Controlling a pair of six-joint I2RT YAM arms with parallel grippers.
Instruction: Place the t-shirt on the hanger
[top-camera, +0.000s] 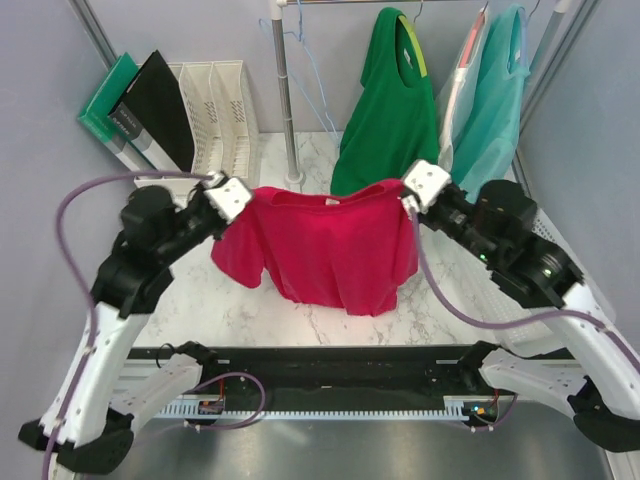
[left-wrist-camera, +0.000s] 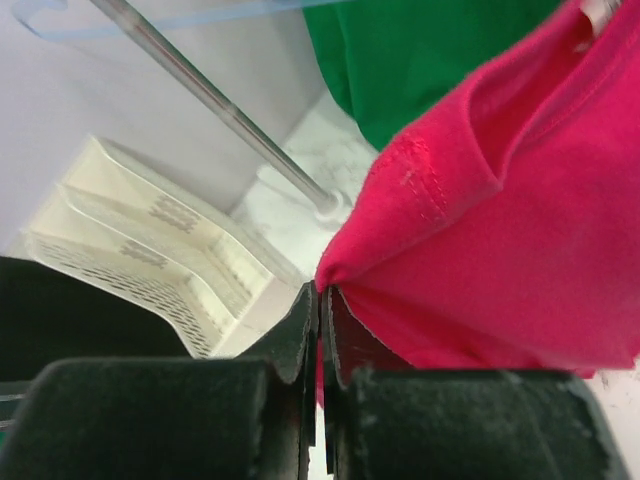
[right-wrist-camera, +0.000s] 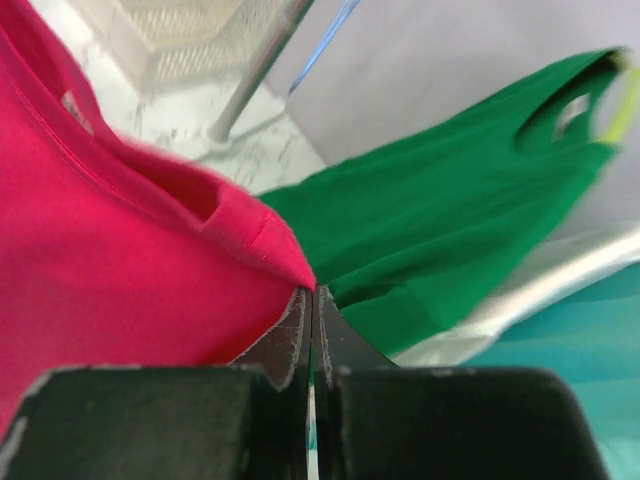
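A red t shirt (top-camera: 320, 250) is stretched between my grippers above the marble surface. My left gripper (top-camera: 242, 195) is shut on its upper left edge; in the left wrist view the fingertips (left-wrist-camera: 310, 305) pinch the red fabric (left-wrist-camera: 500, 260). My right gripper (top-camera: 408, 200) is shut on the upper right edge, as the right wrist view shows at the red cloth (right-wrist-camera: 120, 260). Blue hangers (top-camera: 316, 75) hang from the rail behind the shirt.
A green garment (top-camera: 385, 110) and turquoise bags (top-camera: 490, 100) hang at the back right. Binders (top-camera: 140, 110) and a white file rack (top-camera: 215, 110) stand back left. A white basket (top-camera: 510, 300) sits at the right, beside bare marble (top-camera: 190, 310).
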